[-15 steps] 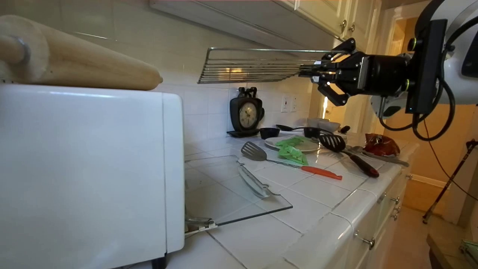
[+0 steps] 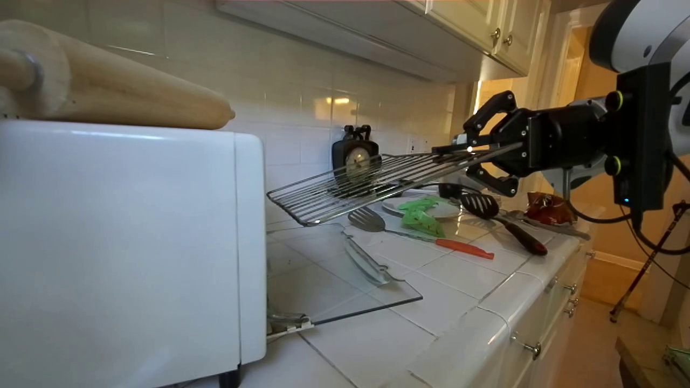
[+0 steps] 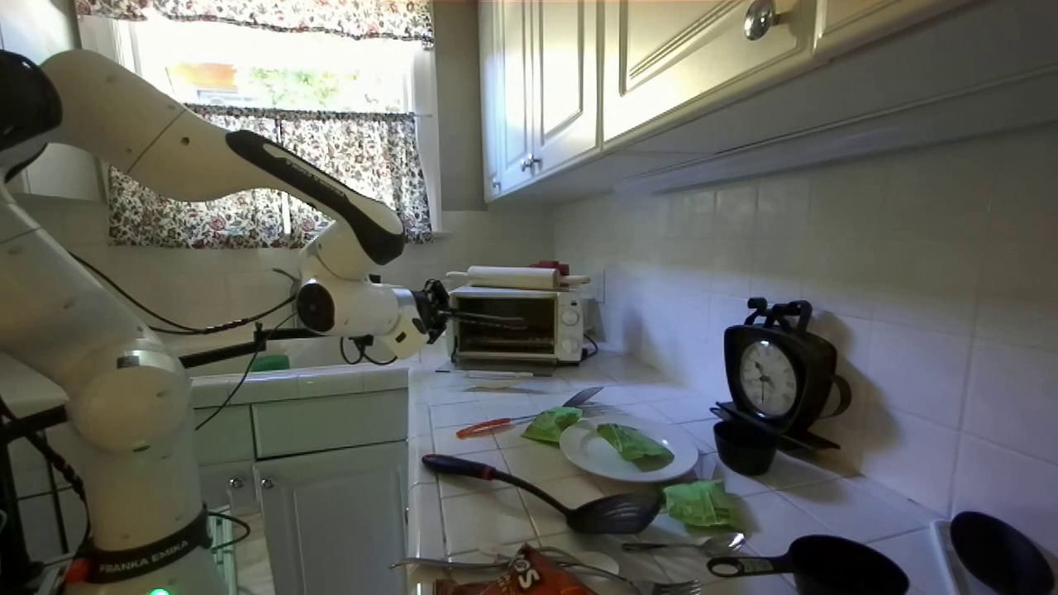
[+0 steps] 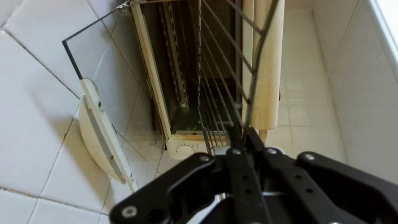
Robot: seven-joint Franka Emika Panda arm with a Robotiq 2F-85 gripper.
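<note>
A wire oven rack [image 2: 368,180] hangs in the air above the counter, tilted, its far end close to the front of the white toaster oven [image 2: 129,246]. My gripper [image 2: 470,150] is shut on the rack's near edge. In the wrist view, the rack's wires [image 4: 224,74] run from my fingers [image 4: 242,175] toward the oven's open cavity [image 4: 186,67]. The oven's glass door [image 2: 349,278] is folded down flat over the counter, its handle [image 4: 106,138] underneath. In exterior view 2, the rack [image 3: 486,319] appears edge-on before the oven opening, still outside it as far as I can see.
On top of the oven lies a wooden rolling pin [image 2: 116,81]. Spatulas [image 2: 466,248], a plate [image 3: 626,466] with green packets and a black scale [image 2: 356,158] occupy the counter beyond the door. Cabinets [image 3: 714,69] overhang the back of the counter.
My gripper has come down with the rack still in it. The rack has turned about its length and lowered, its far end now nearer the height of the oven's opening.
</note>
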